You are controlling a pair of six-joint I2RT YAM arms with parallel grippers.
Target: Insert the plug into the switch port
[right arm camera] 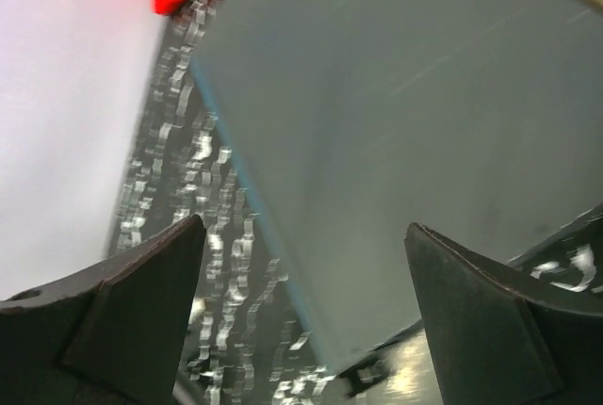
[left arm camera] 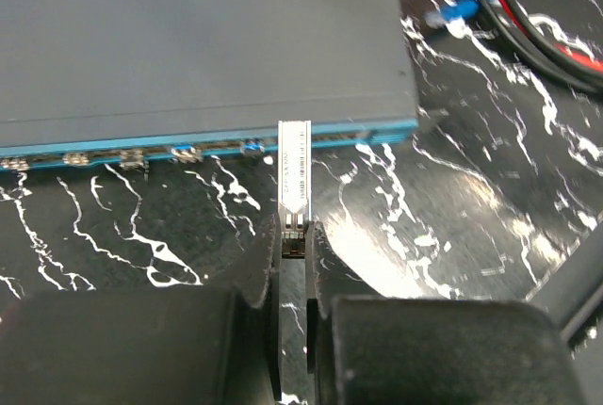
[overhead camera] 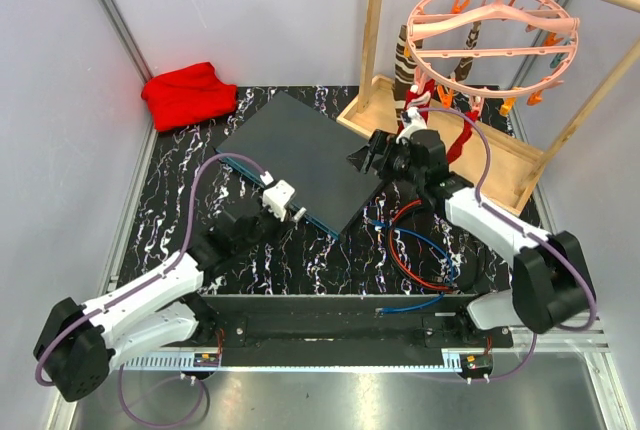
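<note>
In the left wrist view my left gripper is shut on a small silver plug (left arm camera: 295, 165) with a printed label, pointing forward over the blue front edge of the grey switch (left arm camera: 179, 38), where a row of ports runs. In the top view that gripper (overhead camera: 290, 215) hangs at the switch's front edge. My right gripper (overhead camera: 365, 155) stands open over the switch's right part; in the right wrist view the switch (right arm camera: 377, 113) lies between its fingers, with nothing held.
A red cloth (overhead camera: 188, 95) lies at the back left. A wooden rack (overhead camera: 500, 170) with a pink hanger and socks stands at the back right. Blue, red and black cables (overhead camera: 410, 260) lie right of the switch on the marble surface.
</note>
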